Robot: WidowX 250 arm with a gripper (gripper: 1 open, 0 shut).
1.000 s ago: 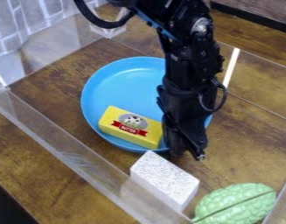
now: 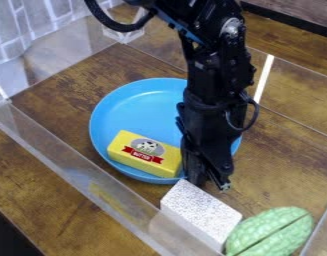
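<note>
A blue plate (image 2: 130, 108) lies on the wooden table, with a yellow butter box (image 2: 144, 153) on its front left. My black gripper (image 2: 206, 172) reaches down at the plate's right side, its tips low beside the butter box, near the plate's front edge. It is shut; whether anything thin is between the fingers is hidden by the dark body.
A white block (image 2: 199, 215) lies in front of the plate, with a green cabbage-like item (image 2: 269, 233) to its right. A white stick stands behind the arm at right. Bare table (image 2: 59, 90) is at the left; a clear edge strip crosses the lower left.
The gripper has shifted very slightly down and left. The white block sits slightly further right than before; the butter box has shifted slightly.
</note>
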